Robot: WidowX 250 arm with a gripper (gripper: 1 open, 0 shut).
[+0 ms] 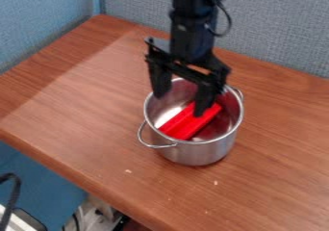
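Note:
A steel pot (pixel 195 150) with wire handles stands on the wooden table, right of centre. Inside it lies a red elongated object (pixel 189 121), resting at a slant. My black gripper (pixel 183 93) is open, its fingers lowered over the pot's top, one at the left rim and one toward the right, above the red object. The rear of the pot's interior is partly hidden by the gripper.
The wooden table (pixel 77 110) is clear left and right of the pot. Grey padded walls (pixel 276 23) stand behind it, a blue one at the left. Cables hang beyond the lower-left edge.

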